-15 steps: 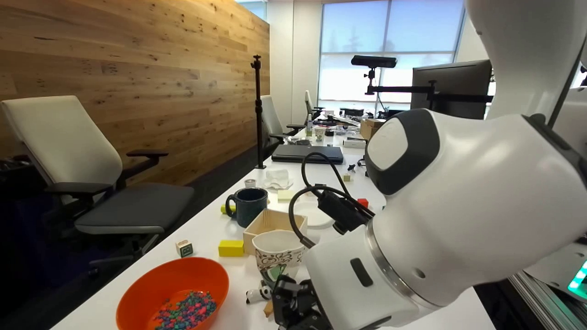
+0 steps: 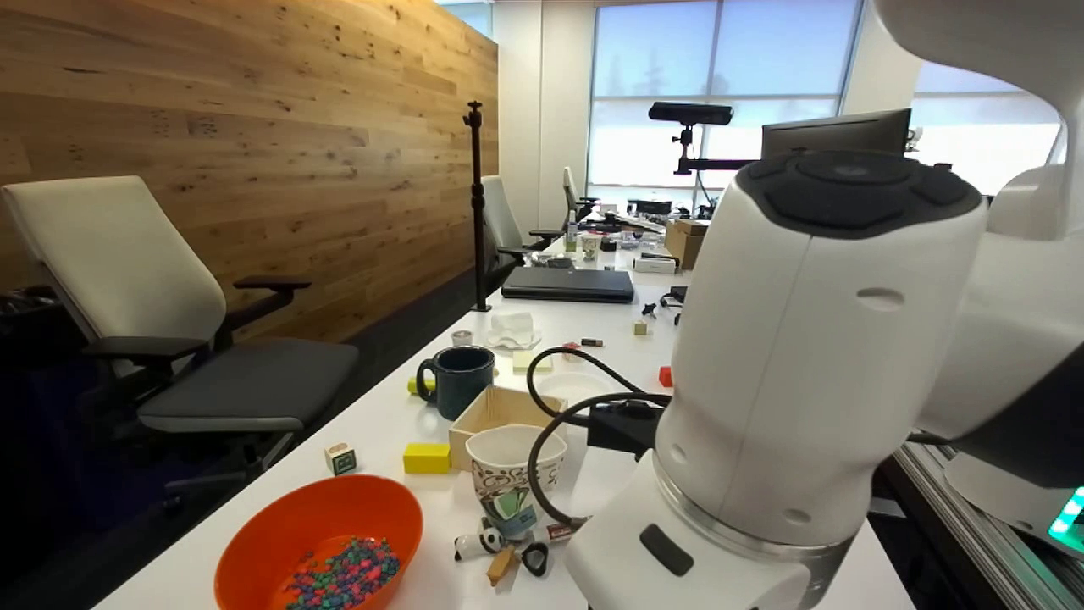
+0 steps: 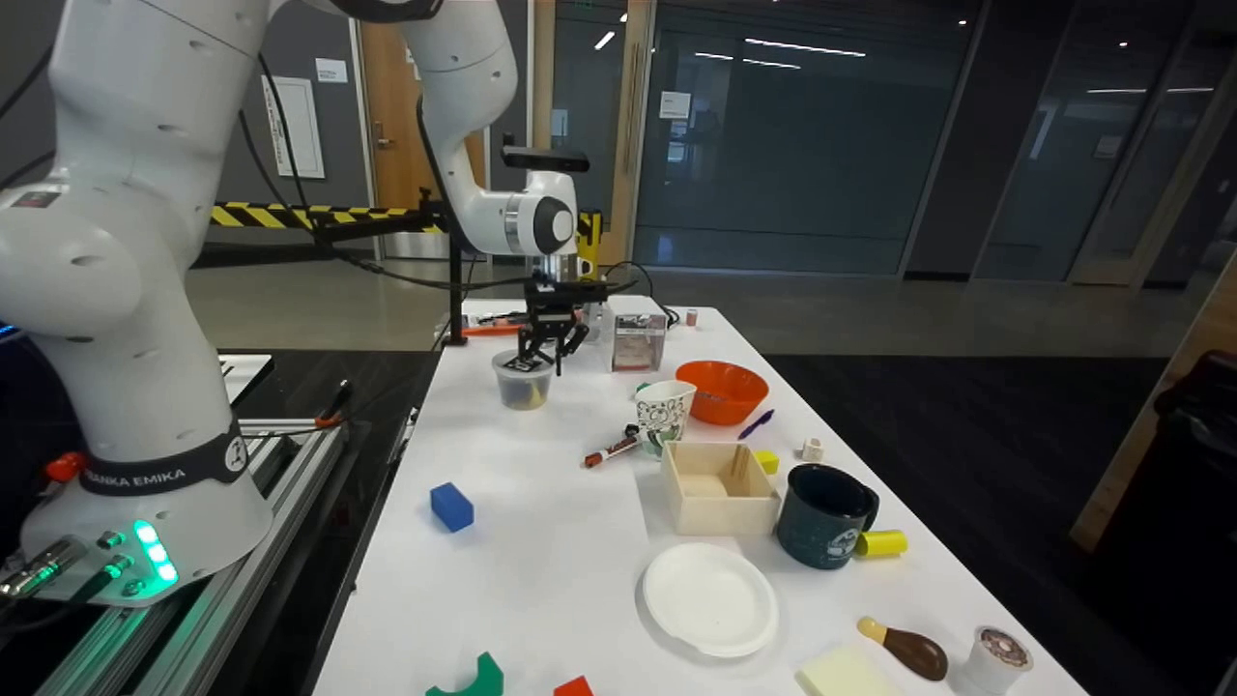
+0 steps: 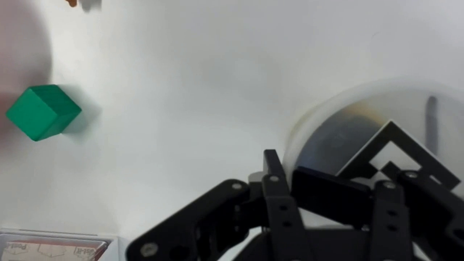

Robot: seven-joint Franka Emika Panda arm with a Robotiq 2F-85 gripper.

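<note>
A translucent round tub (image 3: pixel 523 390) with something blue and yellow inside stands near the far left of the table in exterior view 2. My gripper (image 3: pixel 550 353) points down at its rim. In the wrist view, the gripper is shut on the near side of the tub's pale rim (image 4: pixel 300 135), one finger outside and one inside. A black-and-white patterned square (image 4: pixel 391 158) shows over the tub and hides part of its contents. Exterior view 1 does not show the fingers or the tub.
A green block (image 4: pixel 43 112) lies apart from the tub. Nearby are a clear-fronted box (image 3: pixel 635 336), a patterned cup (image 3: pixel 663 408) and an orange bowl (image 3: pixel 727 392). A wooden box (image 3: pixel 719 487), a dark mug (image 3: pixel 824 516) and a white plate (image 3: pixel 709 598) stand farther off. Bare table surrounds the blue block (image 3: pixel 451 507).
The arm has swung more upright in exterior view 1.
</note>
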